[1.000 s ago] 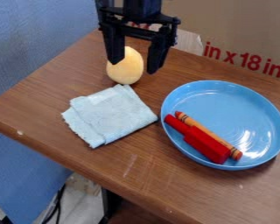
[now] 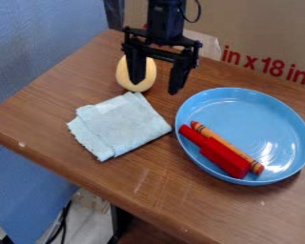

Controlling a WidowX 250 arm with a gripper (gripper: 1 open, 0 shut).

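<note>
My black gripper point(image 2: 158, 70) hangs over the back of the wooden table, its two fingers apart, with nothing seen between them. Behind its left finger, partly covered, is a round pale yellow object point(image 2: 130, 80). A folded light-blue cloth point(image 2: 118, 124) lies front left of it. To the right, a blue plate point(image 2: 263, 124) holds a red object point(image 2: 213, 151) and an orange crayon-like stick point(image 2: 224, 143).
The wooden table point(image 2: 130, 191) is bare along the front and at the left. Its left edge borders a blue surface. A cardboard box point(image 2: 276, 29) with red lettering stands at the back right.
The gripper has shifted a little, now reaching slightly lower and further right in the view than a second ago. The objects on the table have not moved.
</note>
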